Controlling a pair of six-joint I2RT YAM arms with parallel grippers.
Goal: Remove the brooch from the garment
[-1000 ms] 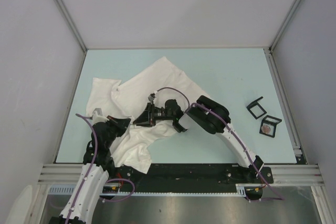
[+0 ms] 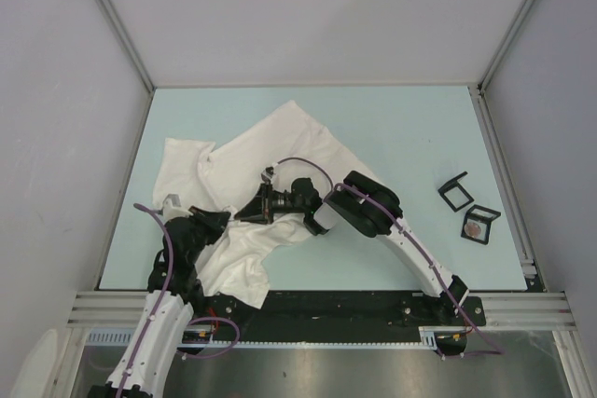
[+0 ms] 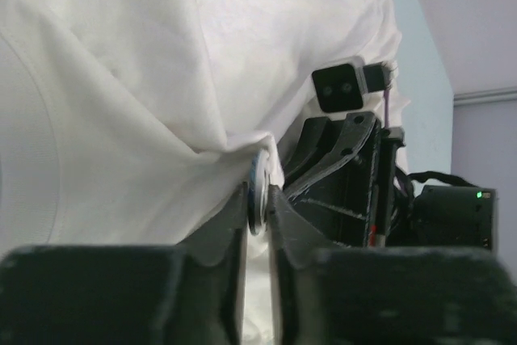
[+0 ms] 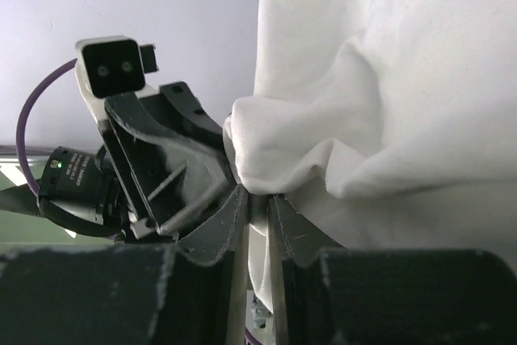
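A white garment (image 2: 270, 137) lies rumpled on the pale table. Both grippers meet at a fold near its lower left. In the left wrist view a small silvery, shiny piece, likely the brooch (image 3: 258, 191), sits on the fold at the fingertips of my left gripper; whether they close on it cannot be told clearly. In the right wrist view my right gripper has its fingertips close together at the bunched fabric, and the brooch is mostly hidden there. The other arm's body stands just beyond in each wrist view.
Two small dark open boxes (image 2: 475, 228) lie at the right of the table. The table's upper right is clear. Rails and walls border both sides.
The right arm has shifted very slightly over the last second; both grippers remain at the same fold, and the garment looks unchanged.
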